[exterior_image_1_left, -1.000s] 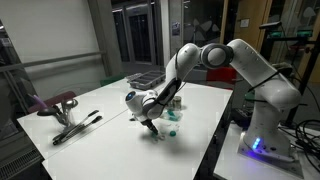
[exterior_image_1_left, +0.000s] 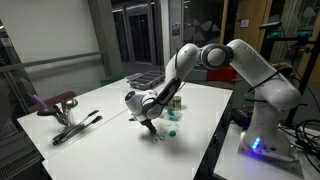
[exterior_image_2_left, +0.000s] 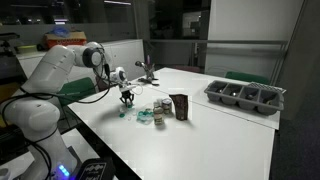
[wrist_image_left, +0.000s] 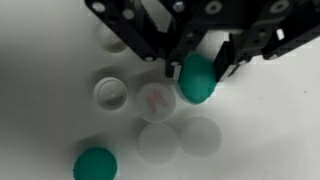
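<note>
In the wrist view a round green cap (wrist_image_left: 198, 80) sits between the two dark fingers of my gripper, which is shut on it. Below the fingers lie several pale round discs; one bears a pinkish mark (wrist_image_left: 155, 101). Another green cap (wrist_image_left: 95, 164) rests apart at the lower left. Exterior view 1 has my gripper (exterior_image_1_left: 152, 131) pointing down, low over the white table (exterior_image_1_left: 100, 155). From the other side, the gripper (exterior_image_2_left: 127, 103) appears left of the small items; the held cap is too small to make out clearly.
A grey compartmented tray (exterior_image_2_left: 243, 96) stands toward the back right, with a dark brown container (exterior_image_2_left: 180, 107) nearer the arm. Dark utensils (exterior_image_1_left: 66, 108) occupy the left side in exterior view 1. The table's front stretch is bare.
</note>
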